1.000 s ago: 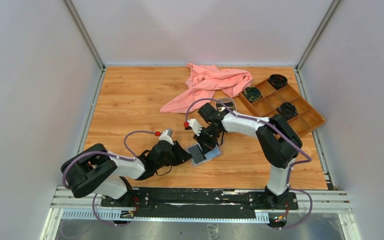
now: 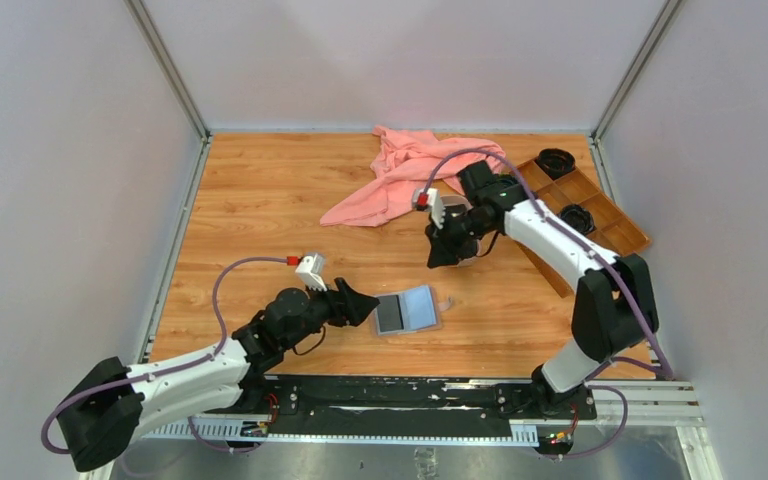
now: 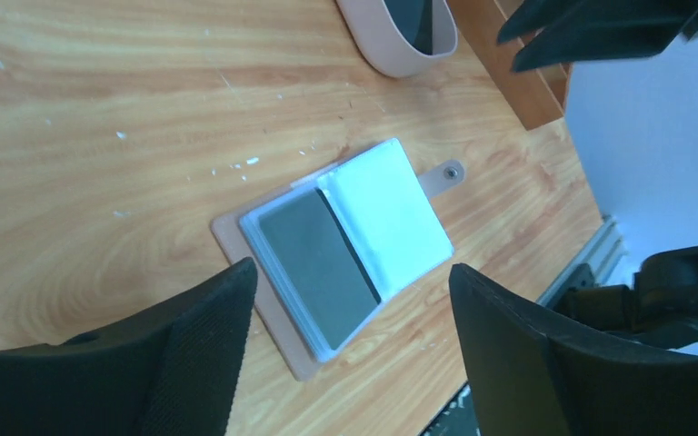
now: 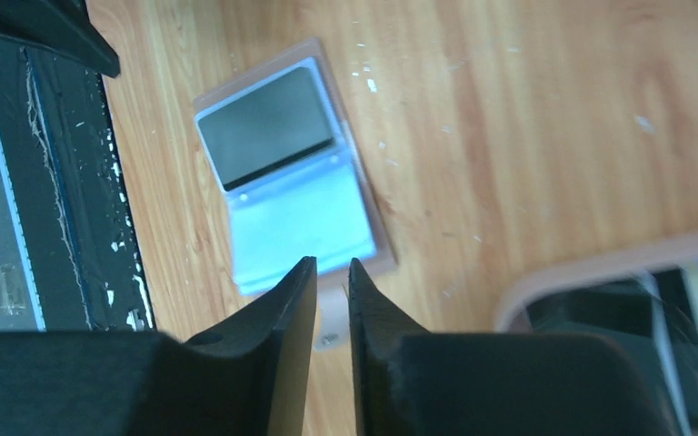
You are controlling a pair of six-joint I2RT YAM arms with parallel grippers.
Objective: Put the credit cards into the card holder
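Observation:
The card holder point(image 2: 407, 311) lies open on the table, with a dark grey panel point(image 3: 320, 263) on one half and a pale blue one point(image 3: 386, 213) on the other. A strap with a snap point(image 3: 443, 177) sticks out at its side. At the holder's left edge, my left gripper point(image 2: 374, 303) is open, its fingers point(image 3: 214, 336) well apart and empty. My right gripper point(image 2: 434, 263) is open by a narrow gap, nothing showing between its tips, up and right of the holder. Beside it stands a pale container point(image 4: 532, 289) with blurred, dark and light card-like edges inside.
A pink cloth point(image 2: 410, 170) lies crumpled at the back. On the right is a wooden compartment tray point(image 2: 615, 228) with black coils, partly behind my right arm. Bare table point(image 2: 250, 200) spreads over the left and back left.
My right gripper has moved up and right, off the holder toward the container. The holder has been turned straighter over the last second. My left arm has shifted slightly left and down.

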